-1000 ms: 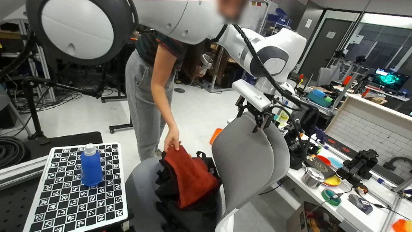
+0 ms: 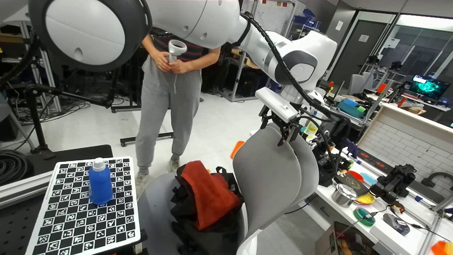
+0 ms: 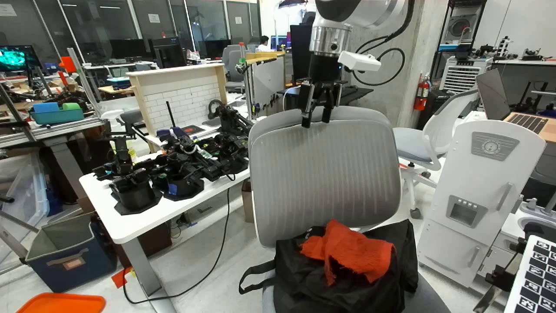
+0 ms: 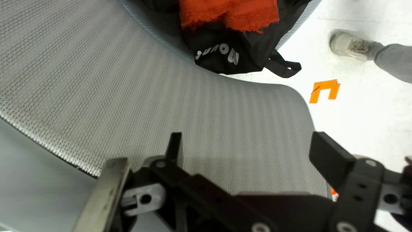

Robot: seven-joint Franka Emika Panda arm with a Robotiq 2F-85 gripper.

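Note:
My gripper is open above the top of the grey chair backrest [image 3: 328,177], and nothing shows between its fingers. In the wrist view one finger [image 4: 175,149] is on the left and the other on the right, with grey mesh visible below them. An orange-red cloth [image 2: 210,193] lies crumpled on a black bag [image 3: 292,281] on the chair seat, well below the gripper. On the checkered board [image 2: 63,221] stands a blue bottle [image 2: 100,185] with a white cap, upright and far from the gripper.
A person [image 2: 170,97] holding a white controller stands behind the chair. Beside the chair, a white table [image 3: 156,219] carries black robot arms. A white toy fridge [image 3: 477,198] stands on the other side. The tall backrest rises between the gripper and the seat.
One second ago the person was bending with a hand on the cloth; now they stand upright, both hands at the controller. The arm, cloth and bottle look unmoved.

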